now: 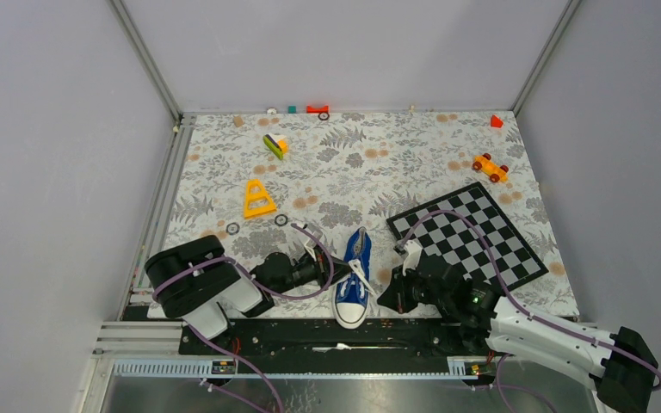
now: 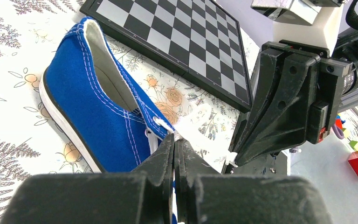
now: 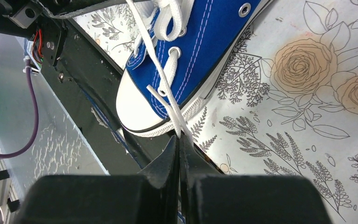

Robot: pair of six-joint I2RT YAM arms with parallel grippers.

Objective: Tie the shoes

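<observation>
One blue canvas shoe [image 1: 352, 280] with a white toe cap lies near the front edge, its toe toward me. My left gripper is over the shoe by the upper eyelets, shut on a white lace [image 2: 193, 134]. From there the lace runs across the shoe toward the right arm. To the right of the toe, my right gripper is shut on the lace too; a strand [image 3: 154, 55] comes down to its fingertips, and a short loose end [image 3: 161, 99] sticks out beside it. A lace loop [image 3: 169, 22] lies over the eyelets. The knot is not clearly visible.
A checkered board [image 1: 469, 232] lies right of the shoe, close to the right arm. Left of it are a yellow plastic piece [image 1: 258, 199] and two black rings. Several small toys sit farther back. Between them the middle of the table is free.
</observation>
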